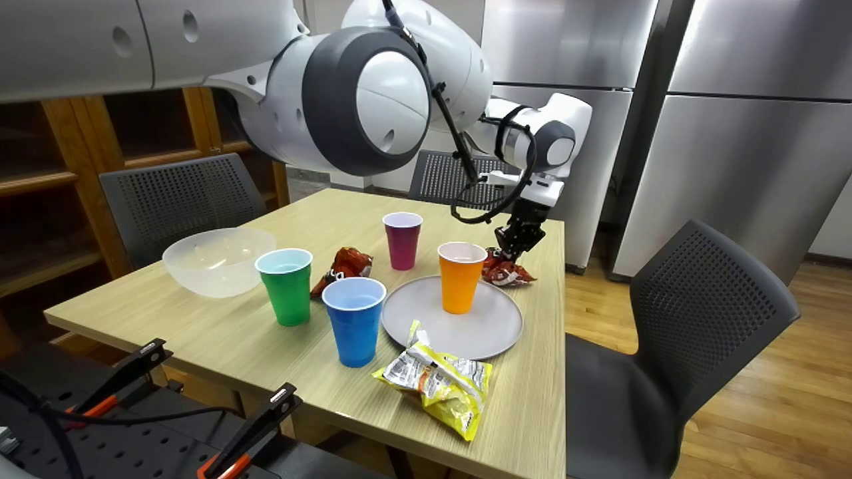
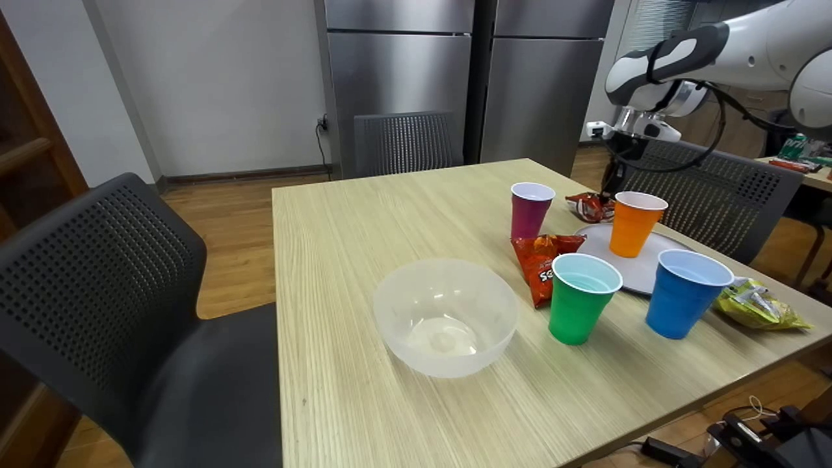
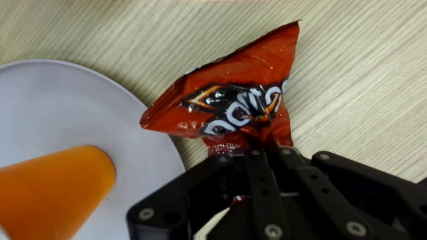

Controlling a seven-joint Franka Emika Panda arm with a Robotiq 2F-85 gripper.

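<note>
In the wrist view a red Doritos bag (image 3: 240, 88) is pinched and creased where my gripper is shut on its middle. Its logo half spreads out ahead of the fingers, and the other half is mostly hidden beneath them. Exterior view 1 has the same red bag (image 1: 511, 275) low at the table's far right, just beyond the grey plate (image 1: 415, 319). An orange cup (image 1: 460, 279) stands upright on that plate, close to the gripper. Whether the bag still touches the table is hard to tell.
Around the plate stand a purple cup (image 1: 403, 243), a green cup (image 1: 287, 291) and a blue cup (image 1: 353, 323). Another red bag (image 2: 538, 265) lies behind the green cup, and a yellow bag (image 1: 439, 383) lies at the front. A clear bowl (image 2: 446, 320) has bare table beside it.
</note>
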